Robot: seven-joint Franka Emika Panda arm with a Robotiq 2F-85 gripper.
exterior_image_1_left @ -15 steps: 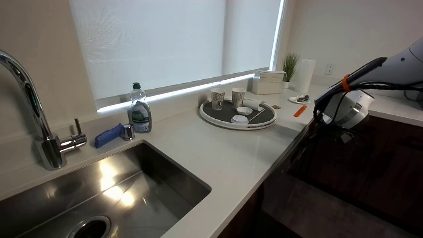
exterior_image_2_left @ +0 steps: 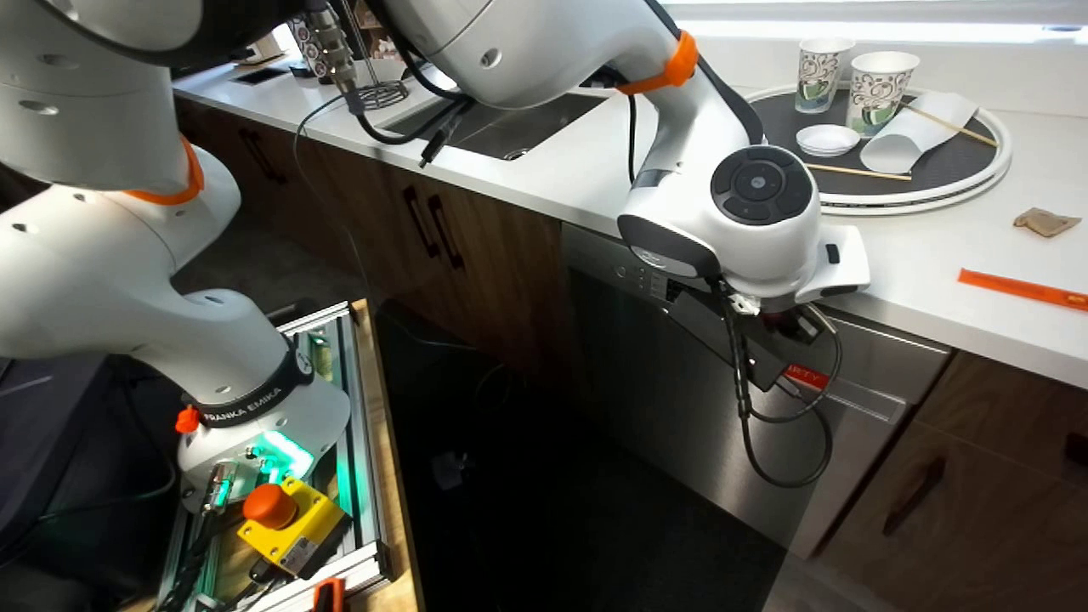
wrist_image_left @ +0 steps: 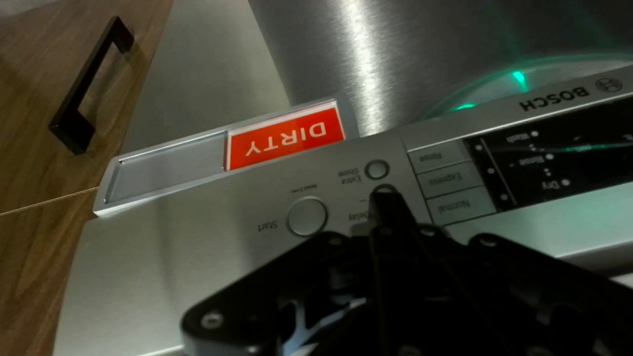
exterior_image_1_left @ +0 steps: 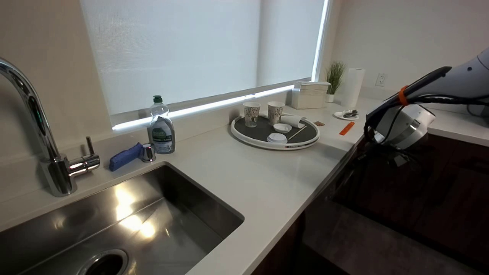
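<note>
In the wrist view my gripper is shut, with nothing showing between its fingers. Its dark tip overlaps the Delay button (wrist_image_left: 385,189) on the Bosch dishwasher's control panel (wrist_image_left: 237,213); whether it touches cannot be told. Left of the tip is the round Start button (wrist_image_left: 306,216), and the Extra Shine button (wrist_image_left: 377,169) is just above. A red DIRTY sign (wrist_image_left: 285,137) sits in a grey slider along the panel. Exterior view 2 has the hand in front of the dishwasher (exterior_image_2_left: 653,377), below the counter edge, its fingertips hard to make out.
Above the hand, the counter (exterior_image_2_left: 918,255) overhangs the dishwasher. A round tray (exterior_image_2_left: 994,168) there carries paper cups and lids. An orange strip (exterior_image_2_left: 1025,289) lies near the counter's edge. Loose cables (exterior_image_2_left: 750,439) hang from the hand. A drawer handle (wrist_image_left: 89,86) juts out beside the dishwasher.
In exterior view 1 the arm and hand have shifted slightly to the right. The counter items stand where they were.
</note>
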